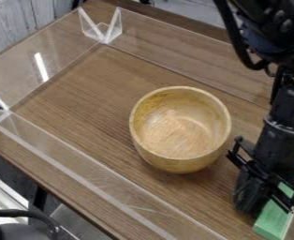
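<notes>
The black gripper point(252, 184) is low over the table at the right, beside a green flat object point(276, 219) at the lower right corner, which it partly covers. Its fingers point down and left; whether anything is between them is hard to see. A round wooden bowl point(181, 126) sits just left of the gripper.
A clear plastic piece point(101, 26) stands at the back left. A transparent strip runs along the left edge of the wooden table point(87, 84). A dark object point(15, 228) is at the lower left. The middle-left table is bare.
</notes>
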